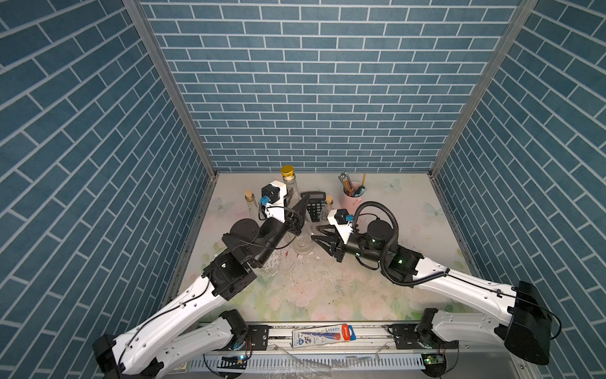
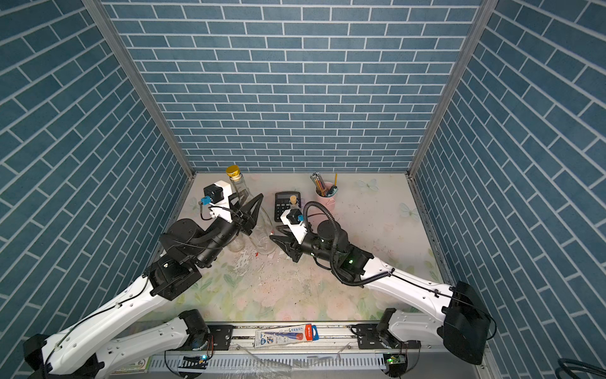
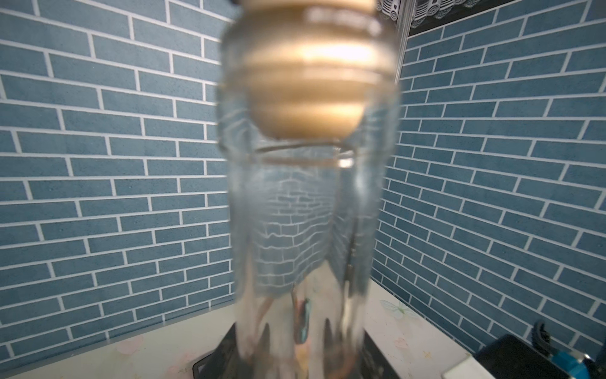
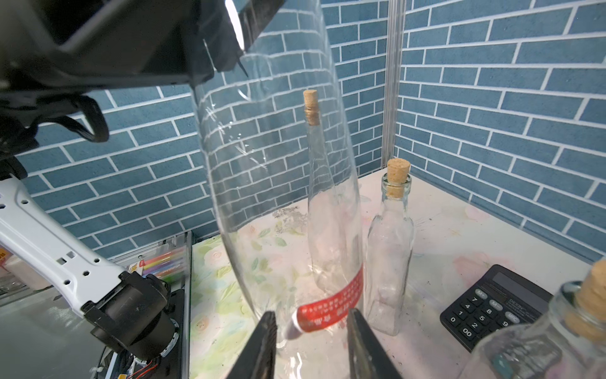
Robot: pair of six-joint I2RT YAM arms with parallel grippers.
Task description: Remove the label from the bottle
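Observation:
A tall clear glass bottle with a gold cap (image 1: 288, 171) leans to the left. Low on its wall, a red label (image 4: 331, 306) with a whitish, blurred end shows in the right wrist view. The left gripper is at the bottle's upper part, its fingers on either side; whether they press the glass cannot be told. In its wrist view the blurred bottle (image 3: 287, 202) fills the middle. My right gripper stands open facing the label, with no label visibly pinched between its fingers.
Corked bottles (image 4: 388, 252) stand behind the leaning one, and another corked bottle (image 4: 536, 347) is close on the right. A calculator (image 4: 495, 303) and a pink pencil cup (image 1: 352, 202) stand farther back. White scraps (image 2: 243, 262) litter the table; its front is mostly clear.

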